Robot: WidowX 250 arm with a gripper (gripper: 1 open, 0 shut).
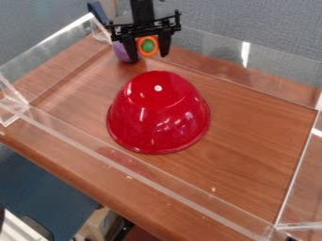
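Observation:
My black gripper (146, 38) is at the top of the view, above the back of the wooden surface, with a small orange object (147, 51) with a green centre between or just behind its fingers; whether it grips it I cannot tell. A purple object (122, 54) is partly visible just left of that. A large glossy red upturned bowl (158, 112) rests in the middle of the surface, in front of the gripper and apart from it.
Clear plastic walls (217, 51) border the wooden surface (246, 141). The surface is free to the right of and in front of the bowl.

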